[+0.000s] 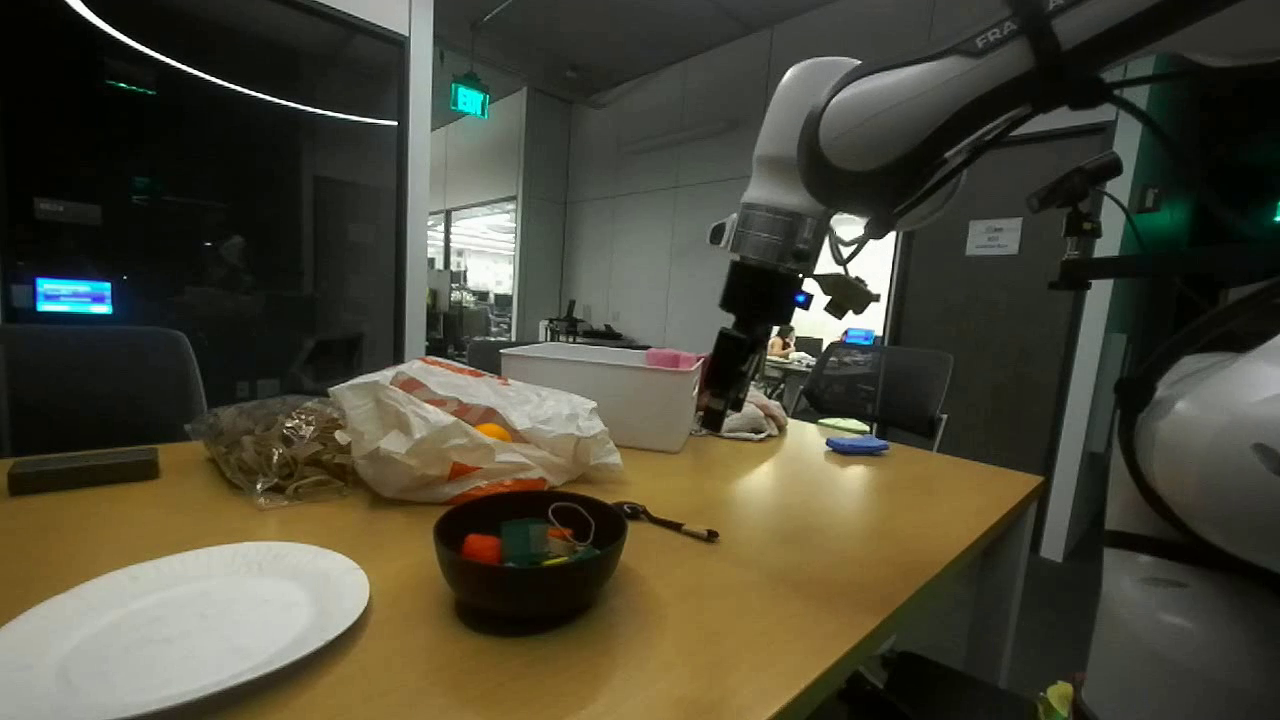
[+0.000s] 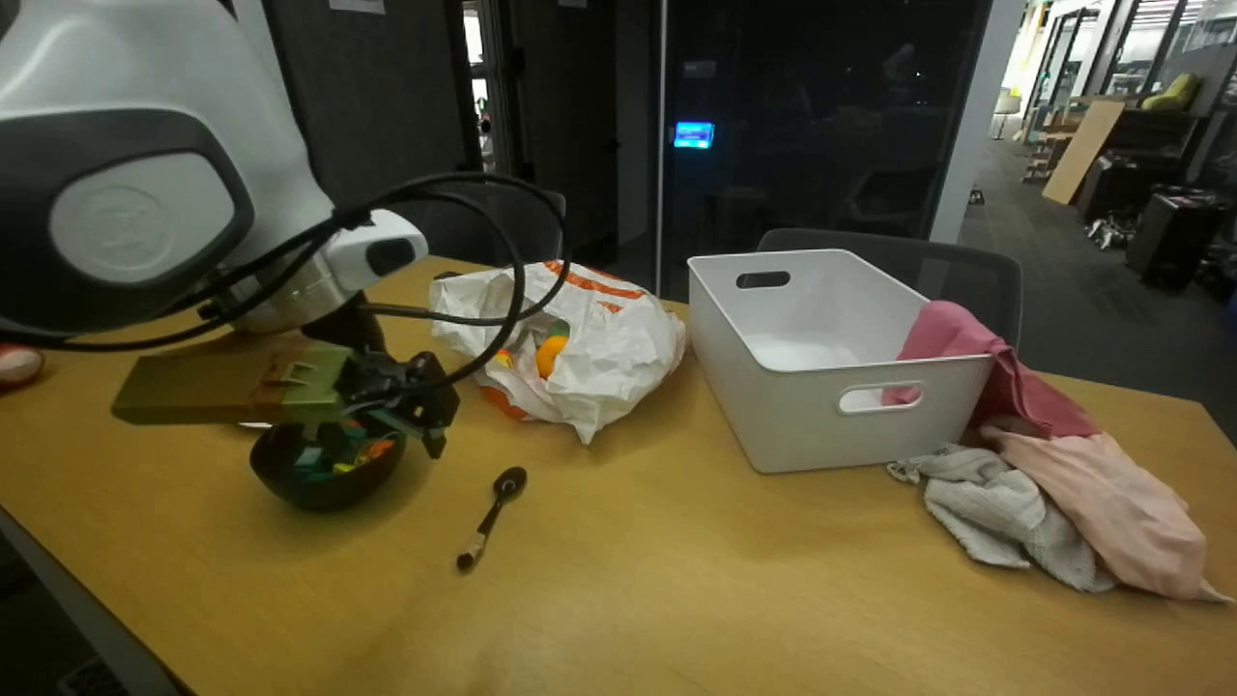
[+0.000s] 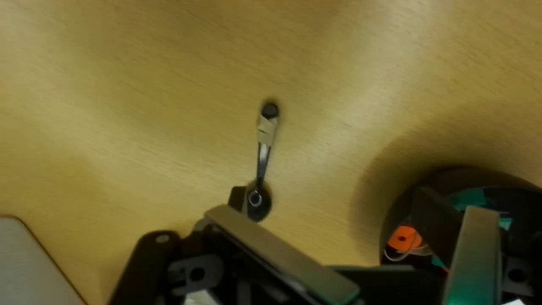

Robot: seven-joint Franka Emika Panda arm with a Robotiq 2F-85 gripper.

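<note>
Above the table, my gripper [image 1: 717, 414] hangs in the air, angled downward. In the wrist view its two fingers [image 3: 284, 254] stand wide apart, so the gripper is open, and nothing is held between them. A dark spoon [image 3: 263, 157] with a tan band on its handle lies flat on the wood; one finger overlaps the edge of its bowl end in that view. The black bowl [image 1: 530, 588], partly hidden behind the other finger in the wrist view, holds orange, green and yellow small pieces.
A white plastic bag [image 2: 615, 348] with orange items lies behind the spoon. The white bin [image 2: 800, 423] has pink and grey cloths [image 2: 997, 510] beside and over its edge. A white plate [image 1: 180, 612] lies near the bowl. Bare table stretches in front of the bin.
</note>
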